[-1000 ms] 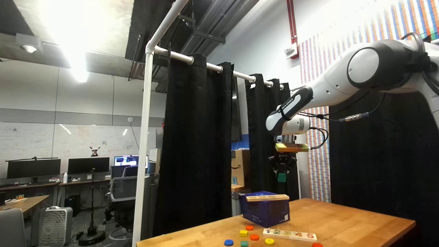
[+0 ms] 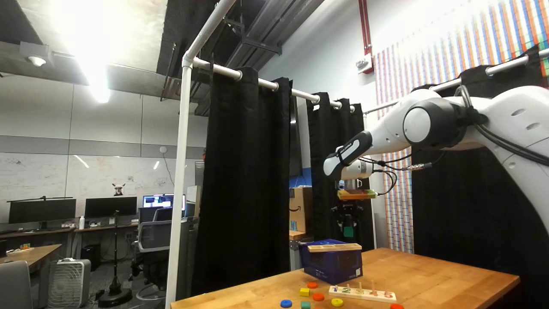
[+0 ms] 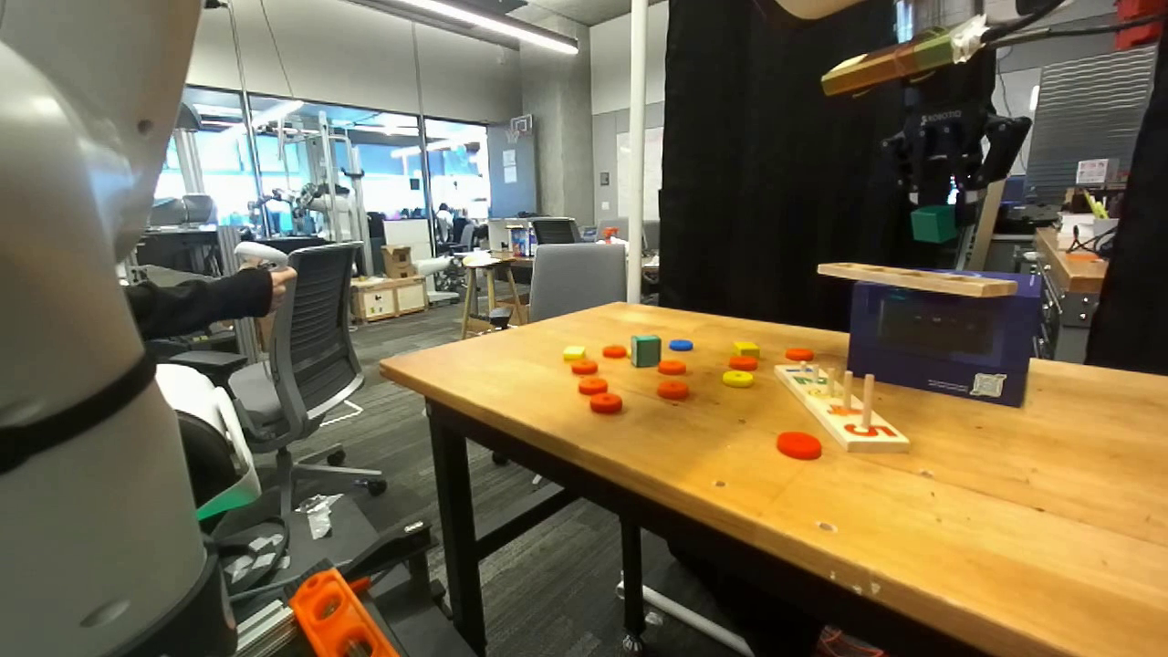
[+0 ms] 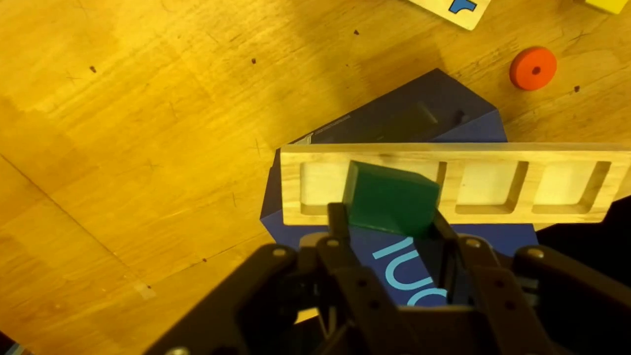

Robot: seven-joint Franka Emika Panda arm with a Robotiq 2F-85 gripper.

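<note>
My gripper is shut on a green block, which sits slightly tilted between the fingers. Below it, a long wooden tray with square recesses lies across the top of a dark blue box. From the second exterior view, the green block hangs apart from the tray, with clear air between them. In the wrist view the block overlaps the tray's recesses near one end and hides part of them.
A numbered peg board stands in front of the blue box. Several orange discs, a blue disc, a yellow disc, yellow blocks and another green block are scattered on the table. The table's near right is clear.
My gripper, holding the green block, has shifted slightly left and lower in the first exterior view. The tray and box have stayed put.
</note>
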